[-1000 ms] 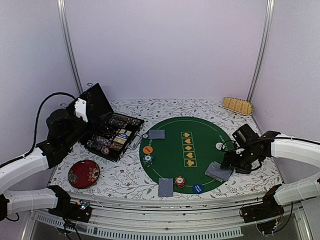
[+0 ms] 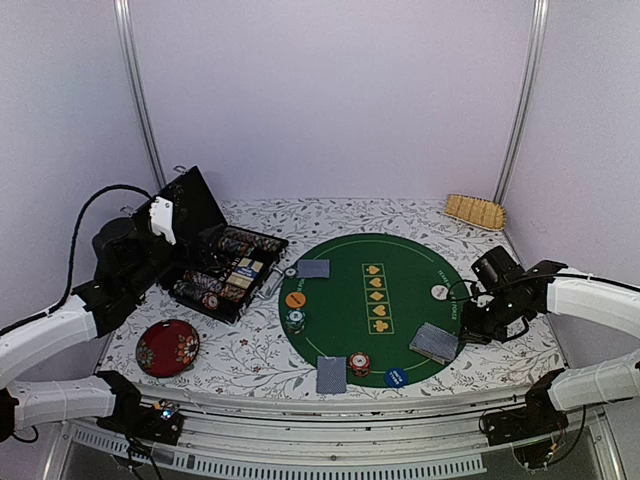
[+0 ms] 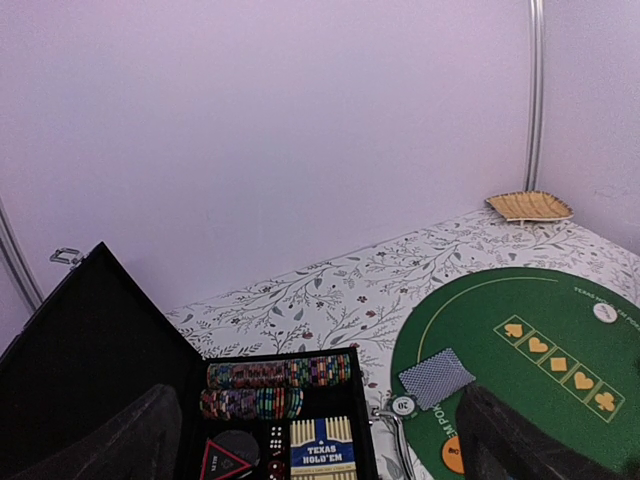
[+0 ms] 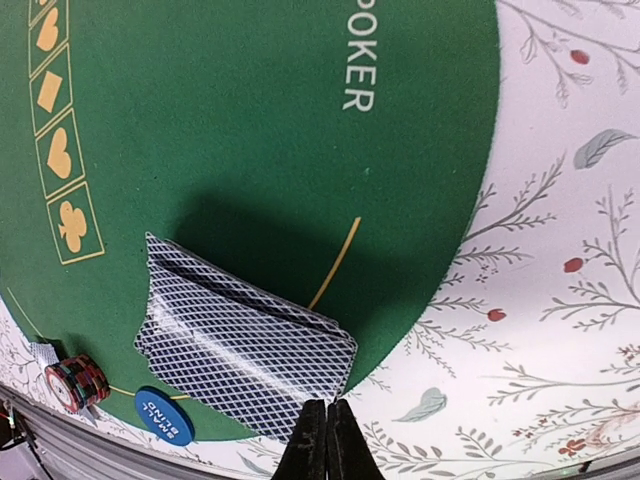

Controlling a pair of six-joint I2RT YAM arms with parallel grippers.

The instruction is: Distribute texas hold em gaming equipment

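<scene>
A stack of patterned cards [image 2: 434,342] [image 4: 240,335] lies on the right front of the green poker mat [image 2: 340,280], near its edge. My right gripper is shut with nothing visible between its fingers, at the cards' near right corner. Other cards lie at the mat's back left [image 2: 313,268] and front [image 2: 331,374]. Chip stacks [image 2: 359,362] [image 2: 295,320] and markers, blue [image 2: 396,377] and orange [image 2: 295,300], are on or beside the mat. My left gripper is open above the chip case [image 2: 225,275], nothing between its fingers.
The case's raised lid stands at the back left. A red round tray [image 2: 168,348] sits at the front left, a woven basket [image 2: 474,211] at the back right. The table behind the mat is clear.
My right arm went slightly away from the cards' right end. The left arm is unchanged.
</scene>
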